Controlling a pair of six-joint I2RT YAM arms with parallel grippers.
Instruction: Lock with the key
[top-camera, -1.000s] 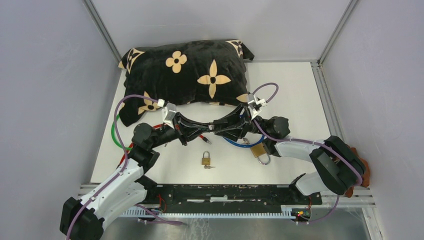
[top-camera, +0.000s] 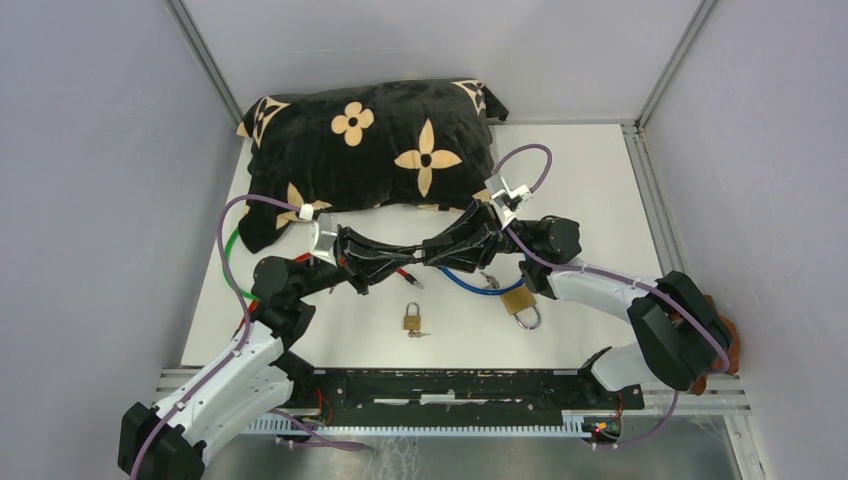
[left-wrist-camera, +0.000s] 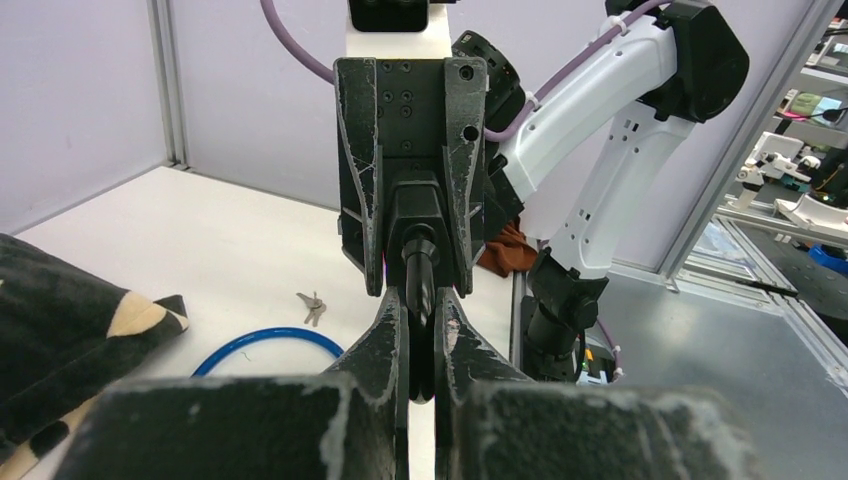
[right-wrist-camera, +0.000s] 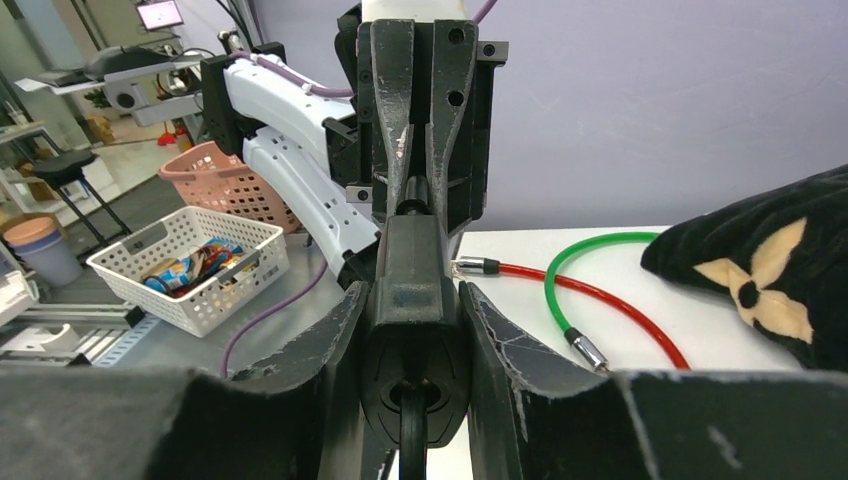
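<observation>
Over the table's middle, my left gripper (top-camera: 412, 254) and right gripper (top-camera: 432, 251) face each other, tip to tip. A slim black rod-like piece (left-wrist-camera: 420, 320) is between the shut fingers of my left gripper. It runs straight toward a black housing (right-wrist-camera: 413, 270), which my right gripper is shut on. In the left wrist view the rod's far end meets an opening in the housing, and I cannot tell how deep it sits. No key is clearly visible at this joint. Loose keys (left-wrist-camera: 312, 307) lie on the table beyond the blue cable.
A small brass padlock (top-camera: 412, 323) with keys lies below the grippers, a larger one (top-camera: 517, 299) to the right. The blue cable (left-wrist-camera: 270, 337), red cable (right-wrist-camera: 610, 300) and green cable (right-wrist-camera: 590, 243) lie on the table. A dark pillow (top-camera: 370, 150) fills the back left.
My left gripper has shifted slightly left, and the right gripper a little the same way. The tips still meet. Padlocks, cables and pillow have not moved.
</observation>
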